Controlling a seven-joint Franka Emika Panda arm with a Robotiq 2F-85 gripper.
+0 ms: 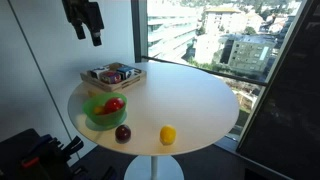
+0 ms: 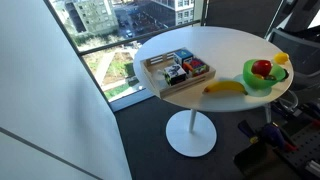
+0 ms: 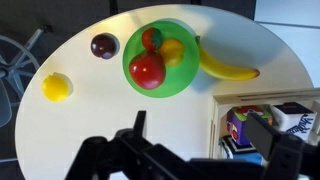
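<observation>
High above the table, my gripper (image 1: 88,40) hangs open with nothing between its fingers. A green bowl (image 3: 171,83) holds a large red fruit (image 3: 147,70), a smaller red one (image 3: 151,39) and an orange one (image 3: 172,51). Right of the bowl in the wrist view lies a yellow banana (image 3: 228,69). On the bowl's other side sit a dark purple round fruit (image 3: 104,46) and a yellow lemon-like fruit (image 3: 56,87), both on the bare tabletop. A wooden tray (image 2: 154,77) contains several small boxes; my finger partly covers it in the wrist view.
The white table (image 1: 190,95) is round and stands on one central leg. Much of its middle and far side is clear. Large windows (image 1: 215,40) and a white wall (image 2: 50,110) lie beyond it.
</observation>
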